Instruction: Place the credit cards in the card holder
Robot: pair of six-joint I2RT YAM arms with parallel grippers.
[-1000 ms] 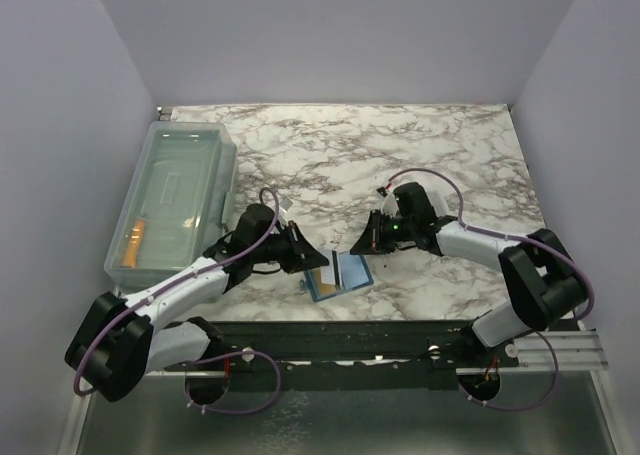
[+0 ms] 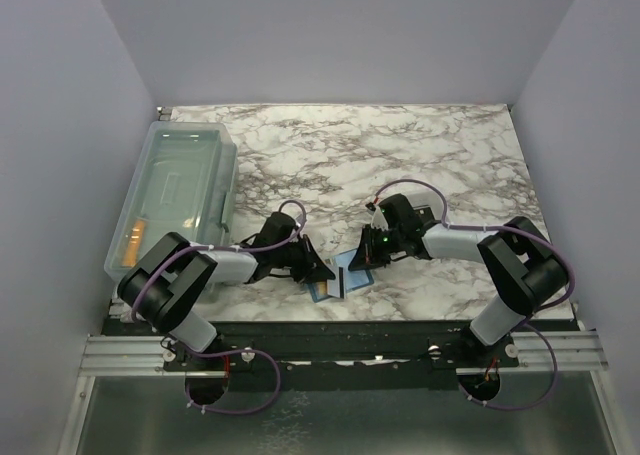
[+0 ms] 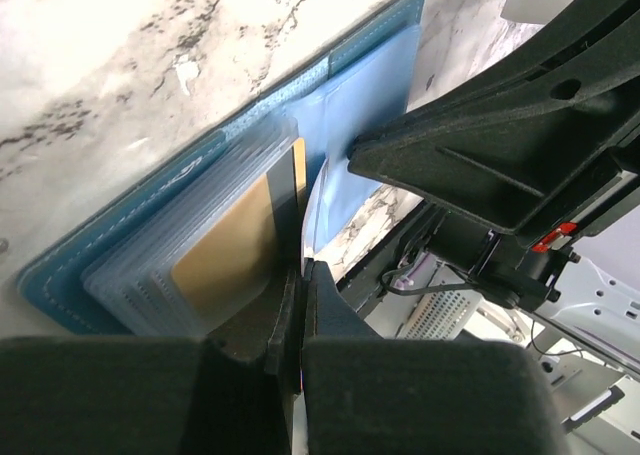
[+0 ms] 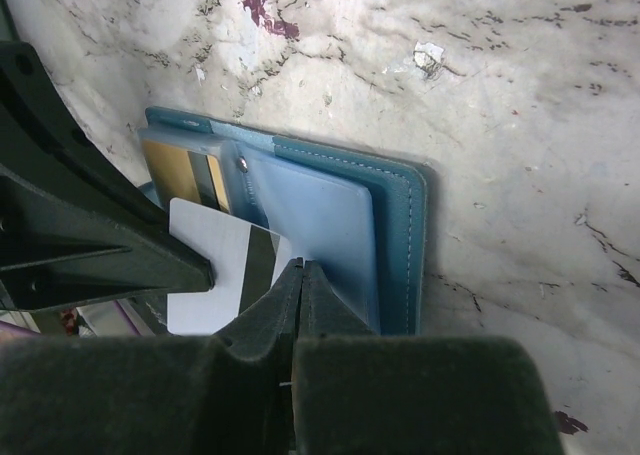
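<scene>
The blue card holder (image 2: 353,275) lies open near the table's front edge, with clear sleeves holding gold cards (image 3: 225,245) on one side and a blue pocket (image 4: 315,215) on the other. A white card with a dark stripe (image 4: 215,255) lies at the pocket, partly hidden. My left gripper is shut at the card's thin edge, seen end-on in the left wrist view; how far the card is between the tips cannot be told. My right gripper is shut, its tips over the blue pocket beside the white card.
A large translucent bin (image 2: 175,145) stands at the left. A white object (image 2: 425,203) sits behind my right arm. The back of the marble table (image 2: 340,145) is clear. The front edge is just below the holder.
Both arms have shifted over the last second, the left one moving in with the white card toward the holder and the right one settling at the blue pocket.
</scene>
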